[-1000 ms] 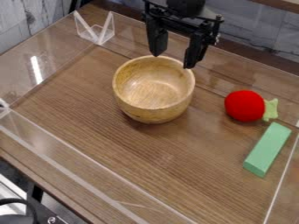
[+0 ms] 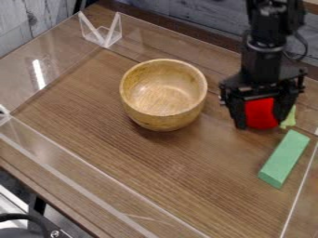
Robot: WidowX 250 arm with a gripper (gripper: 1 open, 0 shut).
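Note:
My black gripper [image 2: 250, 93] is at the right of the camera view, lowered over a red round object [image 2: 261, 113], with its fingers reaching down around it; part of the red object is hidden behind them. The gripper looks open. A small yellow-green item [image 2: 289, 121] lies just to the right of the red object. A light green block [image 2: 284, 158] lies below them on the wooden table.
A large tan wooden bowl [image 2: 163, 94] sits in the middle, left of my gripper. A clear plastic V-shaped item [image 2: 102, 28] is at the upper left. The left and lower table [image 2: 125, 177] is clear.
My gripper has moved from over the bowl's upper right to the right and down, over the red object. The objects on the table look unmoved.

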